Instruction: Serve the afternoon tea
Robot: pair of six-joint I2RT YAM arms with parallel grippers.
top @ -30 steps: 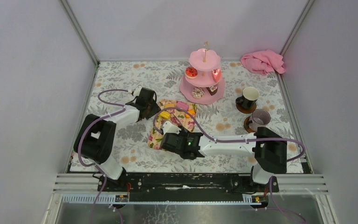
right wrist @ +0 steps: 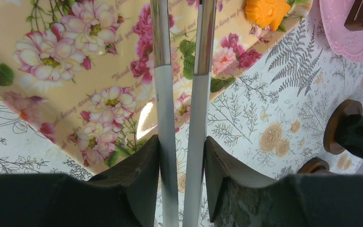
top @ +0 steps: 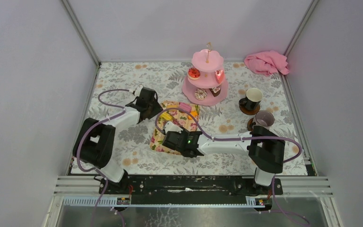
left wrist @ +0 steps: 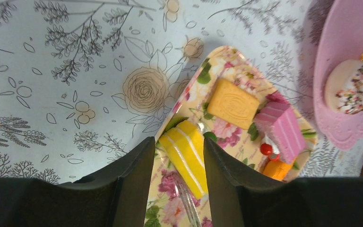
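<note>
My left gripper (top: 155, 109) is part open, left of the floral tray (top: 157, 146), with nothing between its fingers in the left wrist view. Ahead of them on the tray lie a yellow striped cake (left wrist: 185, 156), a square biscuit (left wrist: 232, 101), a pink cake (left wrist: 283, 127) and orange pieces (left wrist: 276, 168). My right gripper holds long silver tongs (right wrist: 164, 104) over the floral tray; their tips are out of the right wrist view. A pink tiered stand (top: 205, 61) at the back holds several treats.
Two cups (top: 254, 97) (top: 264, 118) on wooden coasters stand at the right. A pink cloth (top: 264, 61) lies at the back right. The table's left side and front are mostly clear.
The right arm's elbow has shifted slightly left; the left arm has moved very little. The objects look unchanged.
</note>
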